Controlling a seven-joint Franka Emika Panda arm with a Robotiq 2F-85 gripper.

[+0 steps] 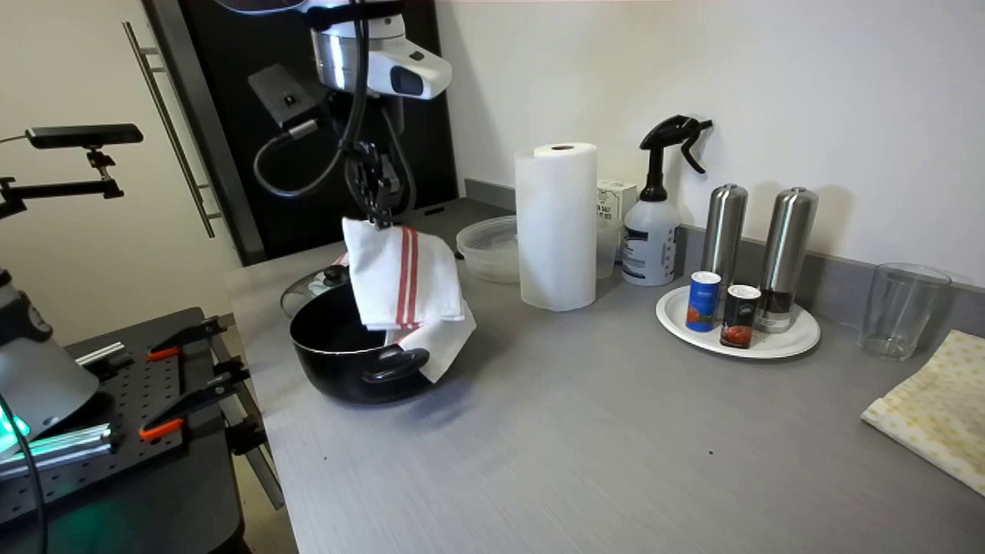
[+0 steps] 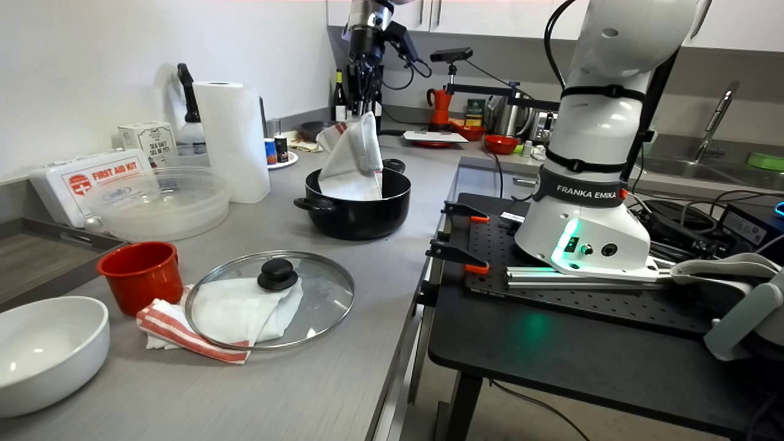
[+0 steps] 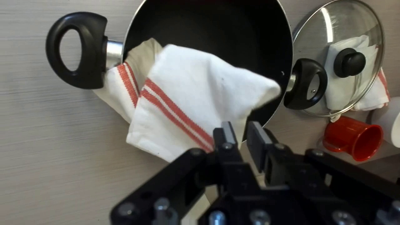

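A white towel with red stripes (image 1: 376, 282) stands in a raised fold over the black pot (image 1: 323, 365), part inside it and part draped over the rim beside a handle. In the wrist view, the towel (image 3: 202, 86) covers the pot's lower left and its peak points to the right. My gripper is above the towel, its two fingers apart with a visible gap between them. The towel's top lies close to the fingertips; whether it touches one of them I cannot tell. From the second exterior view, the towel (image 2: 354, 173) rises in a point out of the pot (image 2: 364, 220).
A glass lid (image 2: 323, 316) rests on another striped towel (image 2: 169, 331), near a red mug (image 2: 143, 275) and white bowl (image 2: 55, 353). A paper towel roll (image 1: 556, 231) and plastic tub (image 1: 489, 249) stand behind the pot. Counter to the front right is clear.
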